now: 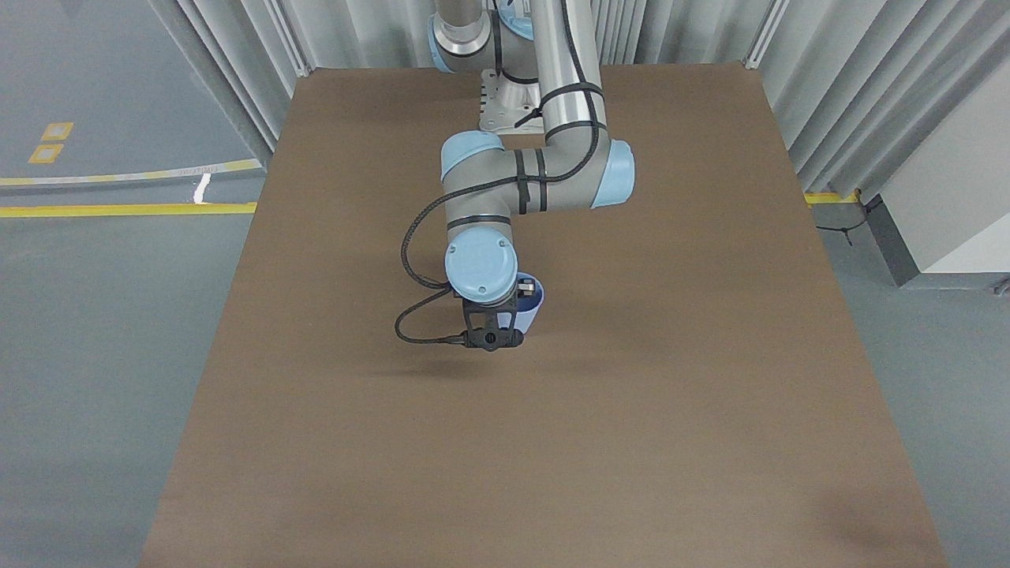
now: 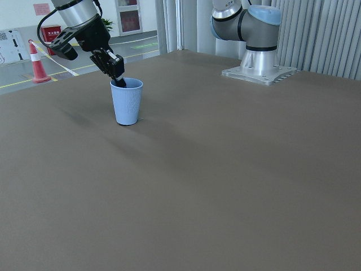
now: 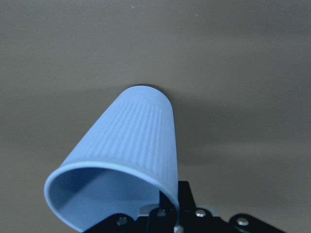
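Note:
A light blue ribbed cup (image 2: 127,104) stands upright in the left view, on or just above the table, with the gripper (image 2: 119,82) down at its rim. In the wrist view the cup (image 3: 131,131) has one finger inside and one outside its wall, and the gripper is shut on that rim. In the front view the cup (image 1: 523,317) is partly hidden behind the gripper (image 1: 503,319).
The brown table (image 1: 502,445) is otherwise clear around the cup. The metal base (image 2: 259,73) of the robot arm stands at the back, in front of pale curtains.

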